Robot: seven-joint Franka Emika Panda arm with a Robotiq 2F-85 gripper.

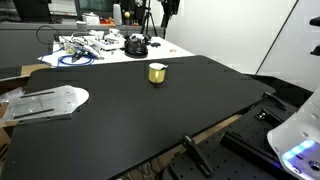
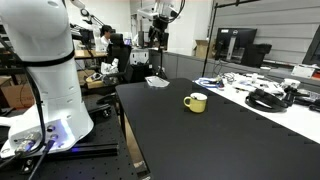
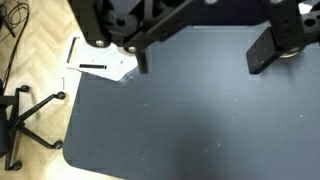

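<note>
A yellow cup (image 1: pixel 156 73) stands upright on the dark tabletop in exterior view 1. In exterior view 2 the same cup (image 2: pixel 195 103) shows its handle on the left. My gripper is open in the wrist view, its dark fingers (image 3: pixel 263 52) wide apart with only bare tabletop seen between them. A bit of yellow (image 3: pixel 290 55) peeks out by the right finger, mostly hidden, and looks like the cup. Little of the gripper shows in the exterior views.
A flat silver metal plate with slots (image 1: pixel 50 103) lies on the table at left in exterior view 1. Cables and tools clutter the back (image 1: pixel 100 45). A black chair (image 3: pixel 20 125) stands beyond the table edge in the wrist view. Much of the tabletop (image 2: pixel 230 145) is clear.
</note>
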